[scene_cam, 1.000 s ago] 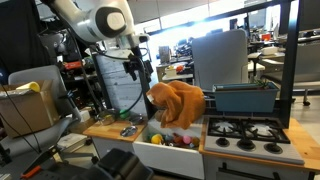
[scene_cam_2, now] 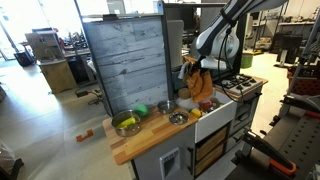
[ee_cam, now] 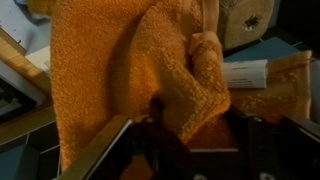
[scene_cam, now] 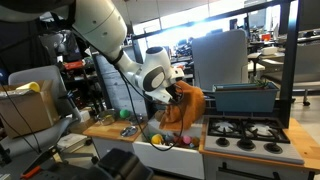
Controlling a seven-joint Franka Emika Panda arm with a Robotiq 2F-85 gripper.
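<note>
An orange towel [scene_cam: 190, 108] hangs in folds above the open white drawer [scene_cam: 172, 160], left of the teal box. My gripper [scene_cam: 176, 97] is down at the towel's upper left, pointing to the right and low. In exterior view 2 the towel [scene_cam_2: 203, 84] shows beneath the arm, and the gripper itself is hard to make out. Filling much of the wrist view, the towel [ee_cam: 110, 65] rises in a bunched fold down to the dark fingers [ee_cam: 100, 148]. That fold lies between the fingers, but the dark, blurred view hides whether they grip it.
Colourful round items [scene_cam: 165, 140] lie in the drawer below. A stove [scene_cam: 250, 136] and a teal box [scene_cam: 246, 98] stand to the right. Metal bowls [scene_cam_2: 126, 123] rest on the wooden counter [scene_cam_2: 140, 146] on the other side. A grey panel [scene_cam: 220, 60] rises behind.
My arm has come down from high above the towel to reach it. The towel's left part has been covered by my arm and gripper, so less of it now shows.
</note>
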